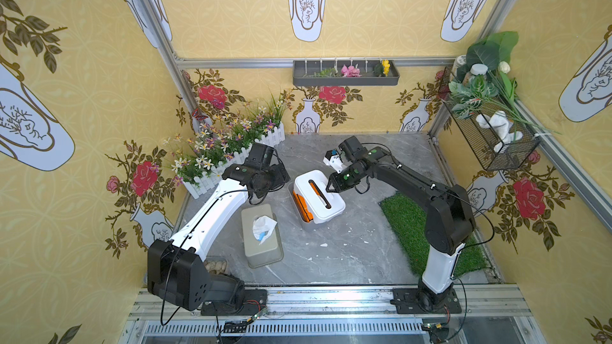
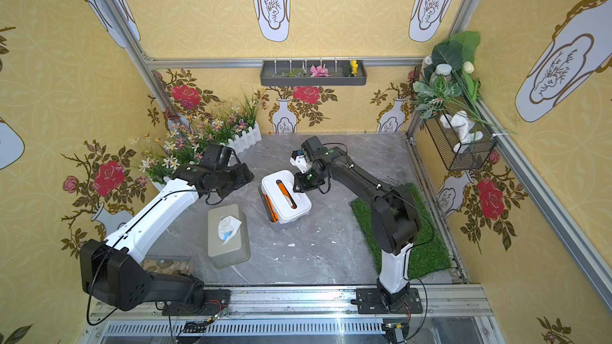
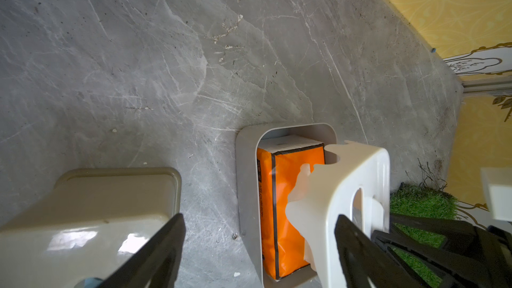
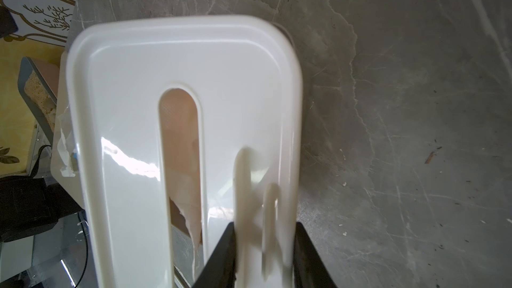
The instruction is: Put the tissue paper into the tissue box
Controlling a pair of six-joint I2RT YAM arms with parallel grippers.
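A white slotted lid (image 4: 128,85) is gripped at its edge by my right gripper, which is shut on it. In the left wrist view this lid (image 3: 346,181) is tilted over one side of the open tissue box (image 3: 247,192). The orange tissue pack (image 3: 293,181) lies inside that box, with white tissue showing beside the lid. Part of the pack is hidden under the lid. My left gripper is open and empty, left of the box in the top views, its fingers (image 3: 165,253) above table height.
A second, beige tissue box (image 1: 262,251) with tissue sticking out stands at the left front. Flowers behind a white fence (image 1: 210,178) line the back left. Green turf (image 1: 408,235) covers the right. Bare table lies in front of the open box.
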